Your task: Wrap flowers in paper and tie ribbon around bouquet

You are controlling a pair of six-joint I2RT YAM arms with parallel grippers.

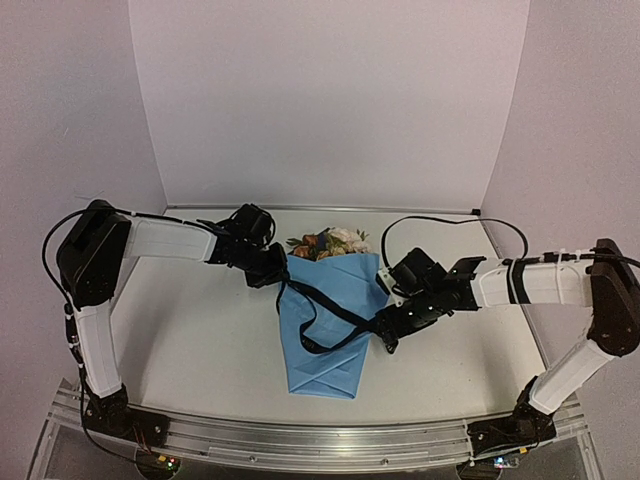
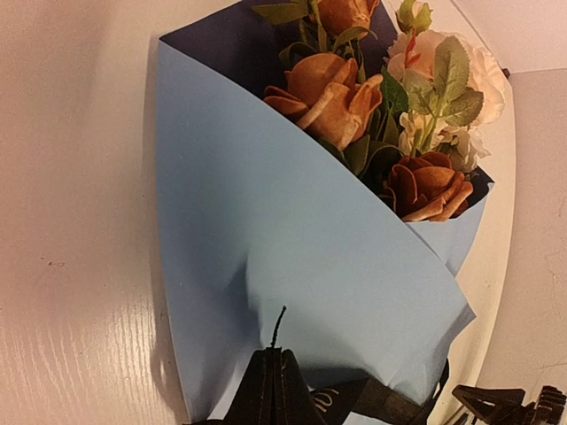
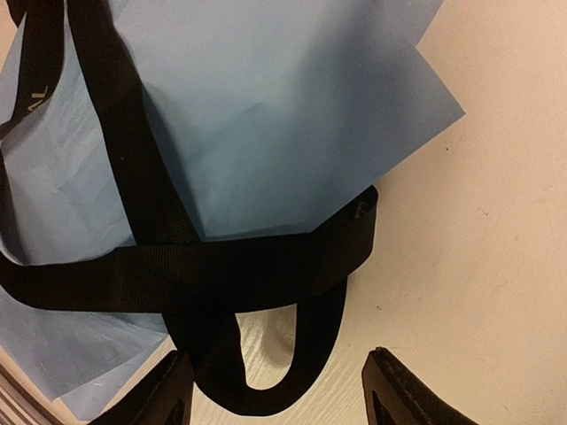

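The bouquet wrapped in blue paper (image 1: 325, 375) lies on the table, its orange and cream flowers (image 1: 340, 241) at the far end. A black ribbon (image 1: 325, 303) crosses the wrap at its middle. At the wrap's left edge, my left gripper is shut, and a thin edge of ribbon sticks out beyond its tips. On the other side, my right gripper stands open. Between its fingers hangs a folded loop of the ribbon (image 3: 252, 398), and another band of ribbon crosses just above. No knot can be made out clearly.
Bare white table (image 1: 200, 340) lies to the left and right of the wrap. A metal rail (image 1: 310, 440) runs along the front edge, and walls enclose the back and sides.
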